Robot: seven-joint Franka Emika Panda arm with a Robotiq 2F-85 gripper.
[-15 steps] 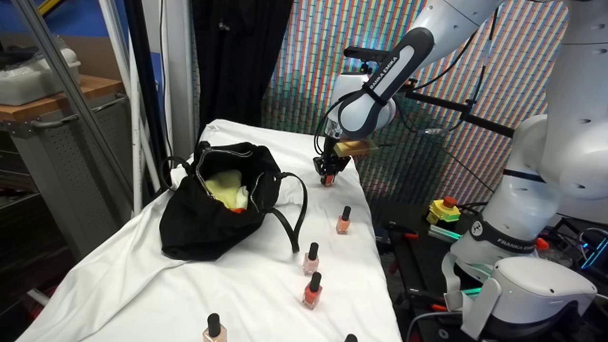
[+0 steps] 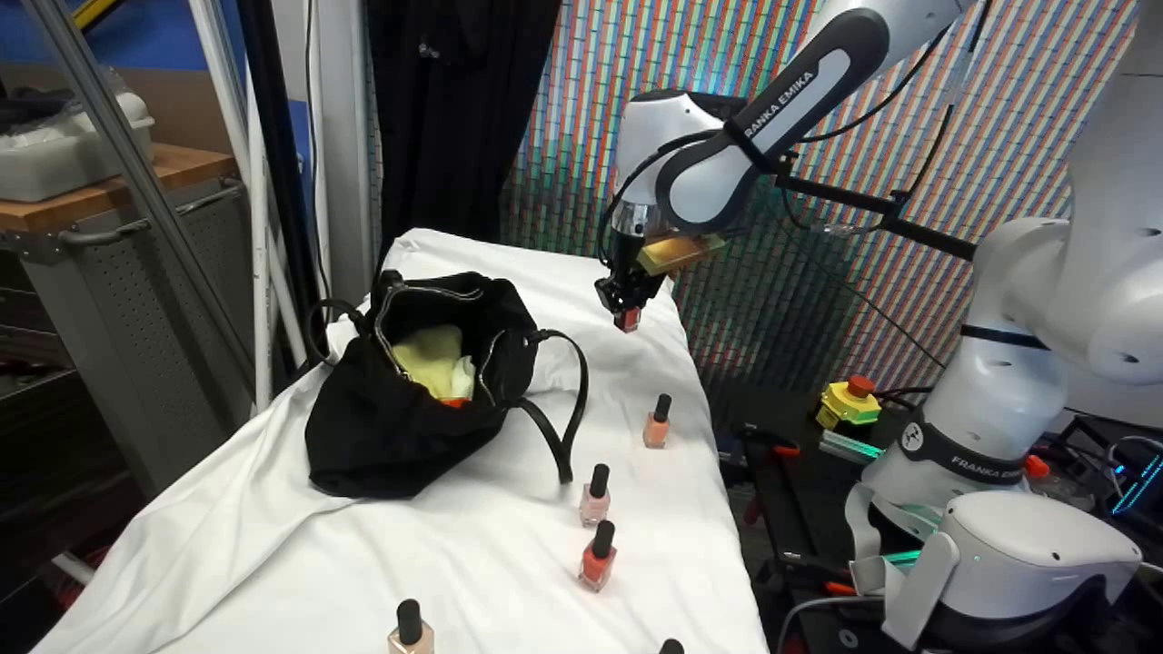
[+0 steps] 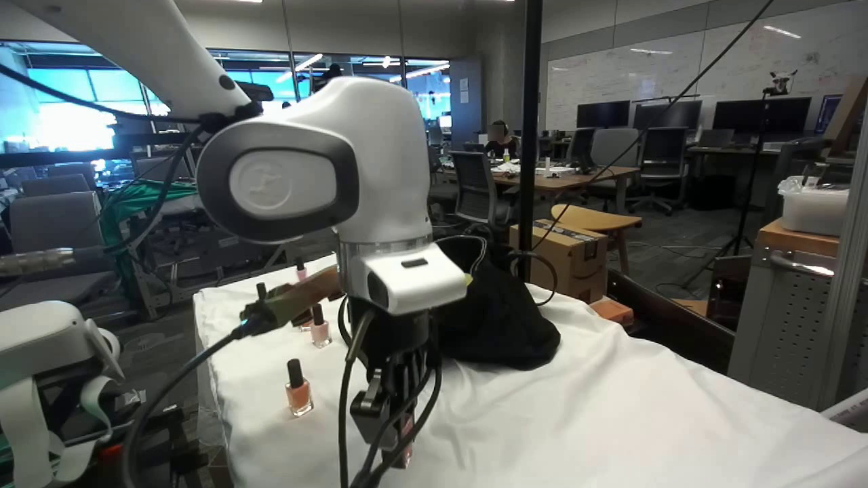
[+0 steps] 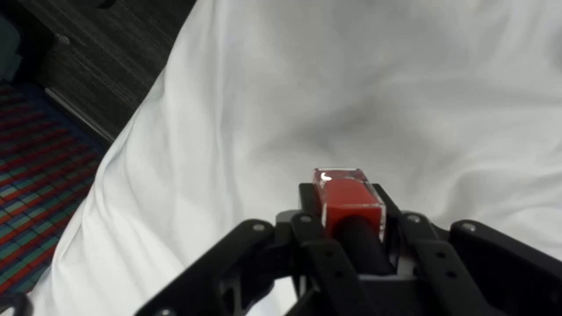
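Note:
A red nail polish bottle [image 4: 351, 197] with a black cap is pinched between the fingers of my gripper, its glass end pointing away from the wrist camera. In exterior view 1 the gripper [image 2: 630, 303] hangs over the far right part of the white cloth, the red bottle [image 2: 629, 320] at its tip. To the left on the table sits a black bag [image 2: 403, 431], its mouth open, with a yellow cloth [image 2: 433, 358] inside. My arm partly covers the bag [image 3: 504, 325] in exterior view 2.
Several bottles stand upright on the cloth: an orange one [image 2: 656, 423], a pale pink one [image 2: 594, 497], a red-orange one [image 2: 597, 558] and a beige one [image 2: 411, 630]. The bag's strap [image 2: 567, 436] loops toward them. White cloth [image 2: 480, 578] lies bare in front of the bag.
My gripper has risen from the table with the red bottle held in it. The bag and the standing bottles are where they were.

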